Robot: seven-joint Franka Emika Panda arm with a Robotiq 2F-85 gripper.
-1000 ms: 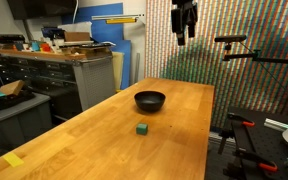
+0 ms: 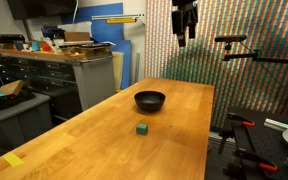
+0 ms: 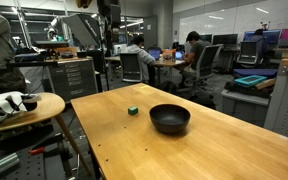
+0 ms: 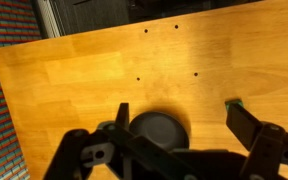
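A black round bowl point(image 2: 150, 101) rests on the wooden table, its opening facing up. On the same tabletop sits a small green block point(image 2: 142, 129), apart from the bowl and nearer the camera in exterior view 1. High above the table hangs my gripper point(image 2: 186, 40), well clear of both objects. From the wrist, the gripper is open, its fingers wide apart with the bowl and table visible between them. The bowl point(image 4: 159, 130) shows low in that view, partly hidden by the gripper body. Close by the right finger lies the block point(image 4: 234, 103), partly covered.
Much of the wooden table point(image 2: 84, 150) is bare around the bowl and block. A yellow strip point(image 2: 14, 159) lies at its near left corner. Two people point(image 3: 195, 55) sit at desks behind the table.
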